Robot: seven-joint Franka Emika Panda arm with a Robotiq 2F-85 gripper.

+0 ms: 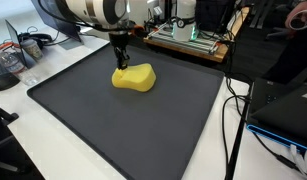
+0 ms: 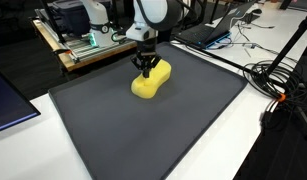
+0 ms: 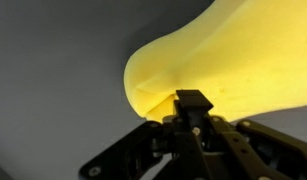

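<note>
A yellow sponge-like block, rounded at its ends, sits on the dark tabletop. In exterior view 2 the yellow block lies towards the back of the table. My gripper points down at the block's left end; in the other exterior view the gripper overlaps its top. From the wrist, the yellow block fills the upper right, and the gripper is shut on its edge, with a small fold showing beside the fingertips. What lies beneath the fingers is hidden.
The dark tabletop is bare in front of the block and to its sides. Black cables hang along the right edge. A wooden-edged shelf with tools stands behind, and a laptop sits at the far left.
</note>
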